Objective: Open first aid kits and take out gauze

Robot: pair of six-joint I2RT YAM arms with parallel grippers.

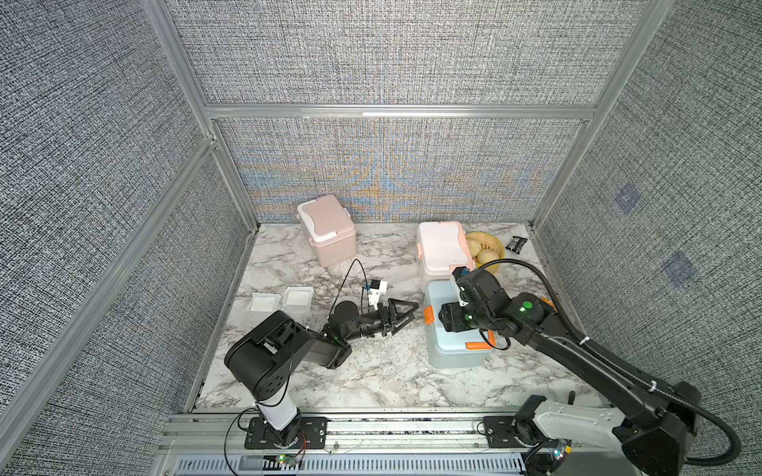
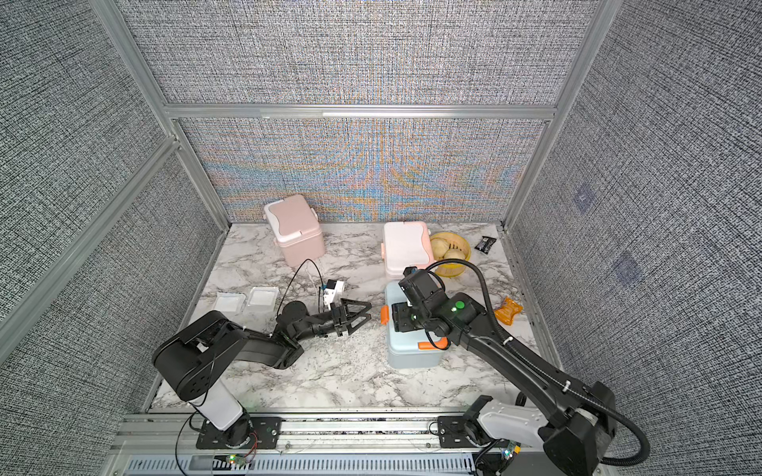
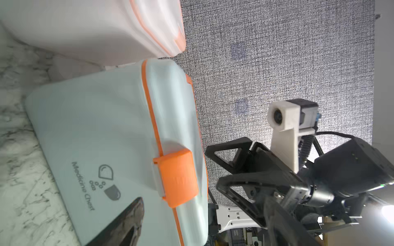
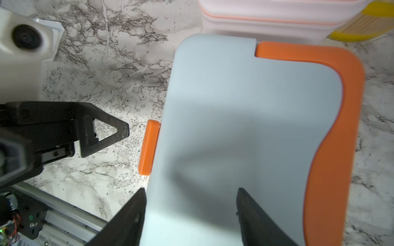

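Observation:
A light blue medicine chest (image 3: 98,123) with orange trim stands on the table's right half, its lid closed. On its left side is an orange latch (image 3: 178,178), sticking out from the lid seam. My left gripper (image 1: 413,310) is open beside that latch, pointing at it with nothing between its fingers. Above the lid hangs my right gripper, also open and empty; the lid (image 4: 246,123) shows between and beyond its fingers. Behind the blue kit is a white and pink kit (image 1: 441,242), and a pink kit (image 1: 327,230) stands back left; both are closed. No gauze is visible.
Two white trays (image 1: 297,297) lie at the left. A yellow basket (image 2: 451,246) stands by the rear white and pink kit, with a black packet (image 2: 485,244) to its right. An orange item (image 2: 508,311) lies near the right wall. The front middle table is bare.

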